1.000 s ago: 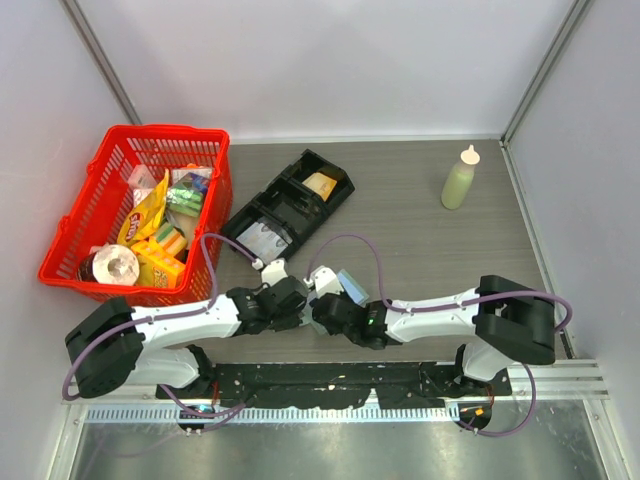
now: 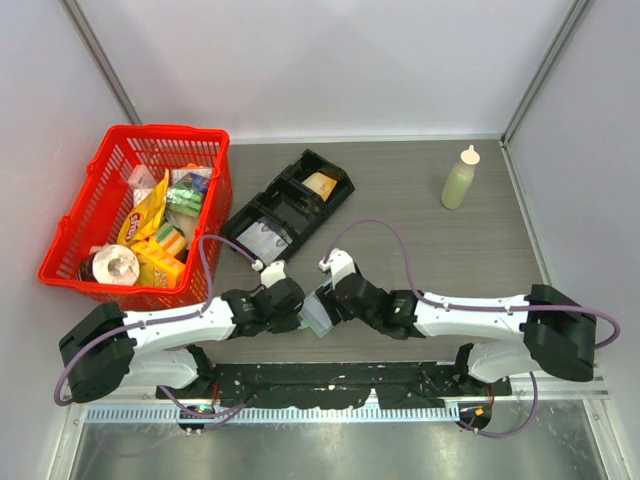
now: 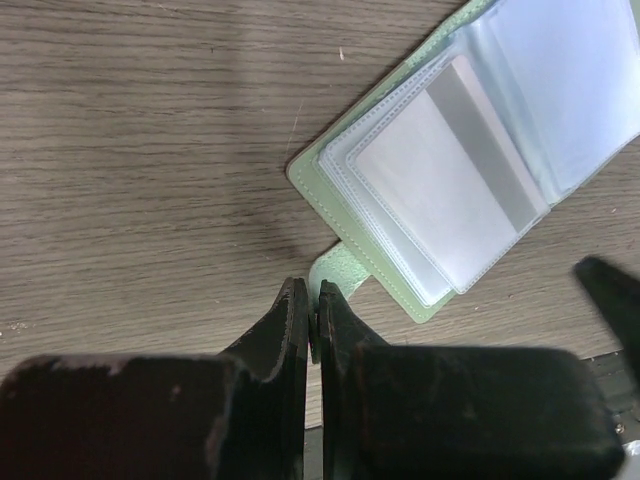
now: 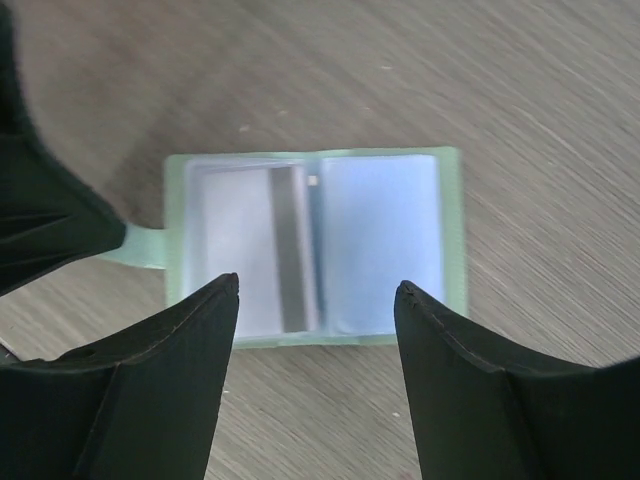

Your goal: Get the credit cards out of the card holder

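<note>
The pale green card holder [image 4: 452,230] lies spread flat on the table, clear sleeves upward. A card with a grey stripe [image 4: 235,250] shows in one sleeve, and the other sleeve [image 4: 382,240] looks white. In the left wrist view, the holder's short strap [image 3: 341,268] runs to the tips of my left gripper, which is shut on it. My right gripper is above the holder, its fingers apart on either side of the lower edge, nothing between them. From the top view, both grippers [image 2: 335,300] partly cover the holder [image 2: 318,313].
A red basket [image 2: 222,180] full of packages stands at the left. Behind the arms sits a black divided tray [image 2: 290,208]. A green bottle [image 2: 458,185] stands at the back right. The table's right side is clear except for the green bottle.
My right gripper has shifted off and back across the holder, with its arm now farther right. The holder has turned and lies lower beside the left gripper, which has hardly moved.
</note>
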